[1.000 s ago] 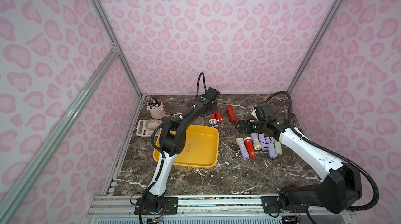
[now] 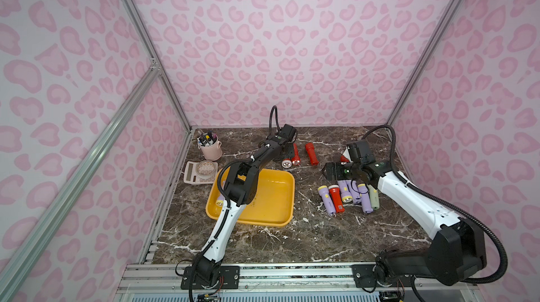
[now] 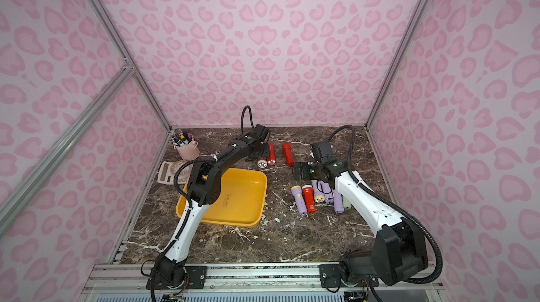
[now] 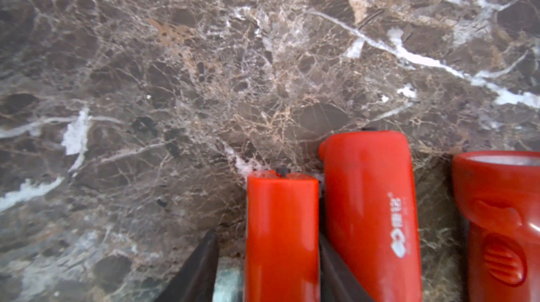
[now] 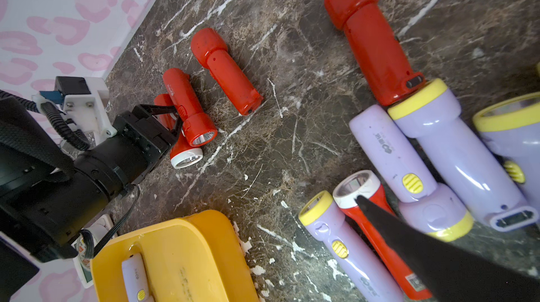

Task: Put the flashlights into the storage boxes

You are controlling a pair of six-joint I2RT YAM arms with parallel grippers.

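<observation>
Three red flashlights lie at the back centre. My left gripper is down over the leftmost one [image 4: 281,223], part open with its fingers astride that body; contact is unclear. The other two [image 4: 368,200] [image 4: 495,245] lie to its right. My right gripper [image 3: 301,170] stands open above the right-hand group of purple flashlights [image 5: 388,155], red ones [image 5: 374,48] and a green one [image 2: 374,199]. The yellow box [image 2: 272,217] sits at the left front; a purple flashlight [image 5: 135,279] lies in it.
A pink pen cup [image 2: 211,151] and a white tray [image 2: 191,175] stand at the left. Marble tabletop [image 2: 315,240] is clear at the centre front. Pink patterned walls surround the table.
My left gripper has moved down onto the back-centre red flashlights. My right gripper has shifted slightly to the right.
</observation>
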